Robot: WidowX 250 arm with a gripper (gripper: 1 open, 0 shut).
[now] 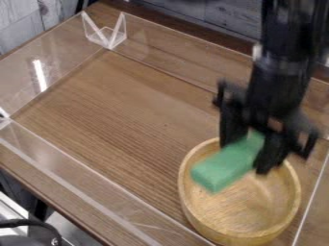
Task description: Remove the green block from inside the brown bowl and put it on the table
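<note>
The green block (224,169) hangs tilted over the left rim of the brown bowl (252,213). My dark gripper (248,146) is shut on the block's upper end, blurred by motion. The bowl stands at the lower right of the camera view, and its visible inside is empty. Part of its far rim is hidden behind the gripper and the block.
Bare wooden table (122,110) stretches to the left of the bowl. A clear plastic holder (106,31) stands at the far left. Transparent side walls edge the table, and dark cables show at the lower left corner.
</note>
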